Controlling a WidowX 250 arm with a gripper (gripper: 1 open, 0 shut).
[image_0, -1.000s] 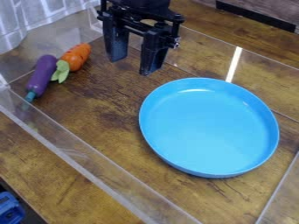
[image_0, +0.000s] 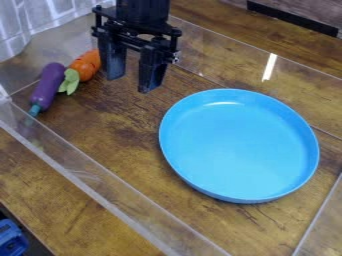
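My black gripper (image_0: 136, 62) hangs over the wooden tabletop at the upper middle, its two fingers apart with nothing visible between them. To its left lie an orange carrot (image_0: 84, 65) and, lower, a purple vegetable (image_0: 48, 86) with a teal tip, like an eggplant. A large blue round plate or tray (image_0: 238, 142) fills the right middle, below and right of the gripper.
Clear plastic edging runs along the left side of the table (image_0: 120, 205). A small blue object (image_0: 8, 240) shows at the bottom left corner. Bare wood lies below the gripper and at the top right.
My gripper has moved left, toward the carrot and the purple vegetable. The plate and vegetables look unmoved.
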